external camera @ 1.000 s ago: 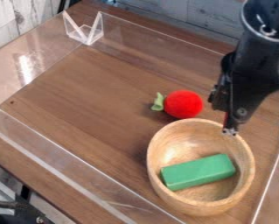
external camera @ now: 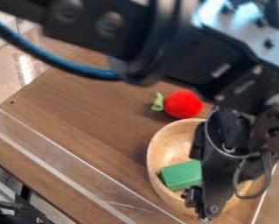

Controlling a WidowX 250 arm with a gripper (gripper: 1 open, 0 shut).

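A wooden bowl (external camera: 163,145) stands on the table at the lower right, partly hidden by my gripper (external camera: 223,179), which has come down over and into it. A green block (external camera: 179,175) lies in the bowl, its right part hidden behind the gripper. The gripper appears open, though its fingertips are partly out of sight and I cannot see anything held. A red tomato-like toy (external camera: 183,104) with a green stem lies just behind the bowl.
The brown tabletop (external camera: 77,118) is clear to the left. A clear low wall runs along the front-left edge. The arm and a blue cable (external camera: 48,61) cover the upper part of the view.
The arm has swung down and forward, so the gripper now sits in the bowl over the green block and the arm blocks the back of the table.
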